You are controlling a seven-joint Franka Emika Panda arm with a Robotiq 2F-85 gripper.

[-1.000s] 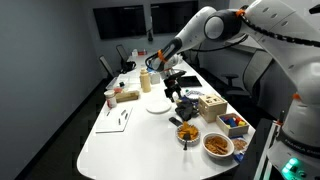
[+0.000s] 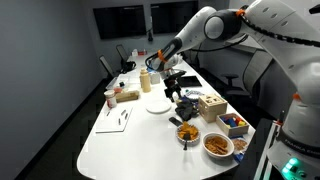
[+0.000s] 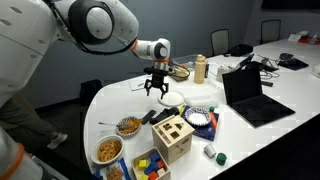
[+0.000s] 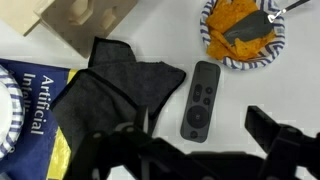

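My gripper is open, its dark fingers spread wide with nothing between them. Beneath it in the wrist view lies a black remote (image 4: pixel 201 102) on the white table, seen between the fingers and apart from them. Just left of the remote is a crumpled black cloth (image 4: pixel 118 88), partly covered by the left finger. In exterior view 2 the gripper (image 3: pixel 157 90) hangs above the table, pointing down. The remote (image 3: pixel 148 117) shows there as a small dark bar near the cloth (image 3: pixel 165 115).
A bowl of orange food with a dark utensil (image 3: pixel 129 126), another bowl (image 3: pixel 108 151), a wooden box (image 3: pixel 173 142) and a bin of colourful blocks (image 3: pixel 151 166) crowd the near side. Plates (image 3: pixel 171 100), bottles and an open laptop (image 3: pixel 257 92) stand farther off. Much of the table's left (image 2: pixel 130 145) is clear.
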